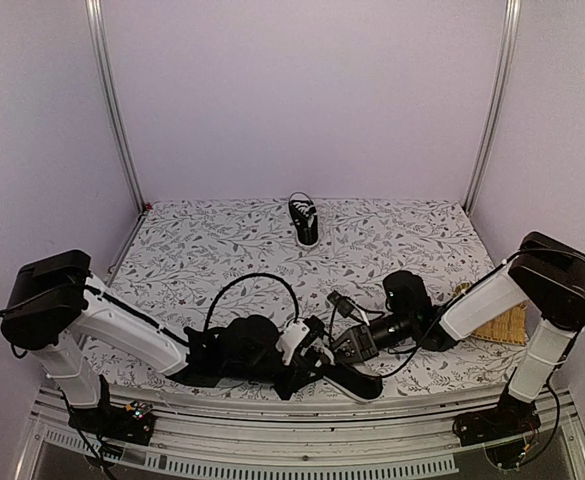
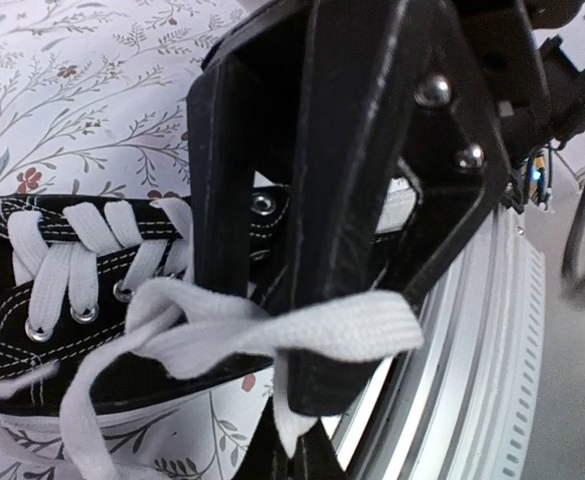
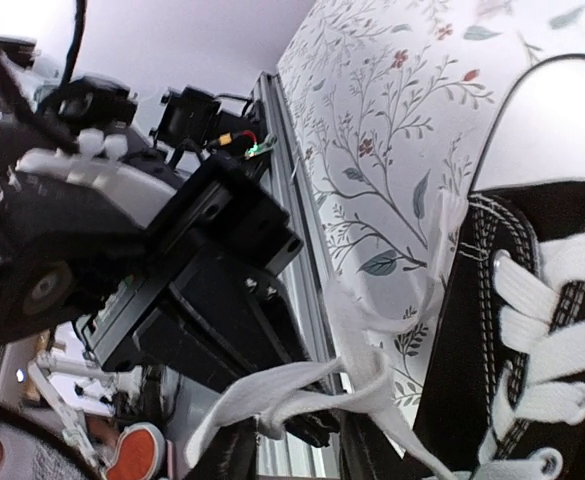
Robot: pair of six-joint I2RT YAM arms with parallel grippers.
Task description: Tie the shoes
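Note:
A black shoe with white laces (image 1: 357,383) lies at the table's front edge, partly hidden beneath both grippers; its eyelets and lacing (image 2: 82,255) show in the left wrist view. My left gripper is shut on a white shoelace (image 2: 292,410) at its fingertips. Over the dark fingers of my right gripper (image 1: 336,350) a band of lace is draped, seen in the left wrist view. In the right wrist view the right gripper stands part open, with loose lace (image 3: 302,395) crossing just above its fingertips. Whether it touches both pads cannot be told.
A second black shoe (image 1: 304,222) stands at the back of the table. To the right, a woven mat (image 1: 502,325) lies partly behind the right arm. The floral table (image 1: 202,240) is clear around the rear shoe. A metal rail (image 1: 272,420) borders the front.

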